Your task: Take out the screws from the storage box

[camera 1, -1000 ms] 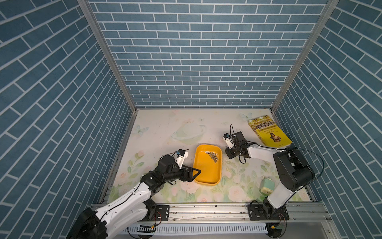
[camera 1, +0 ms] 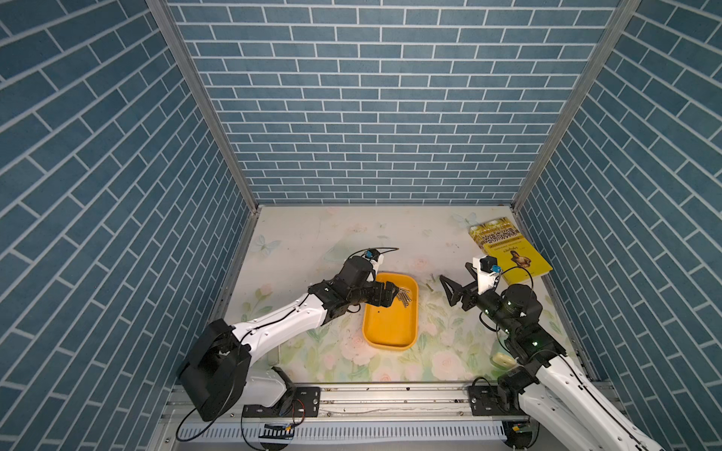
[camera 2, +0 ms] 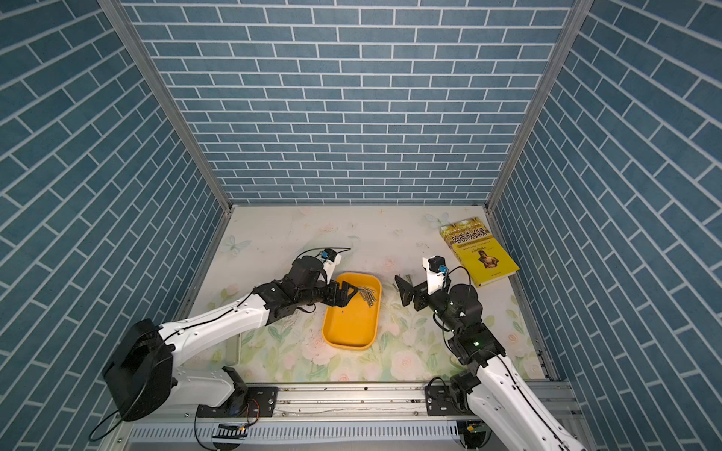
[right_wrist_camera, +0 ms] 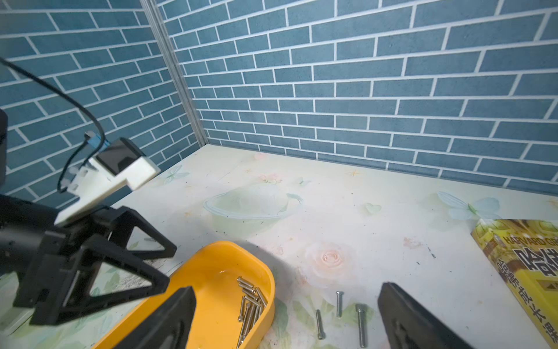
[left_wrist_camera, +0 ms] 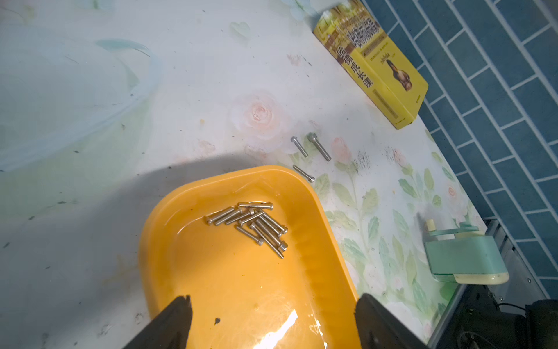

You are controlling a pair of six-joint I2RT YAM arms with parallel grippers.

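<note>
The storage box is a shallow orange tray, its far end holding a heap of several silver screws. Three more screws lie loose on the table to its right, among them a thick one and a thin one. Over the box's left side, near the heap, my left gripper hangs with fingers apart and nothing between them. My right gripper is open and empty, raised off the table right of the box; its fingers frame the loose screws in the right wrist view.
A yellow book-like box lies at the back right. A pale green container stands at the front right. The rear of the table is clear except for the yellow box at the right. Both arms are close to the orange tray.
My left gripper has moved back and rightward over the box toward the screws. My right gripper has drawn away from the box to the right, its arm swinging toward the front.
</note>
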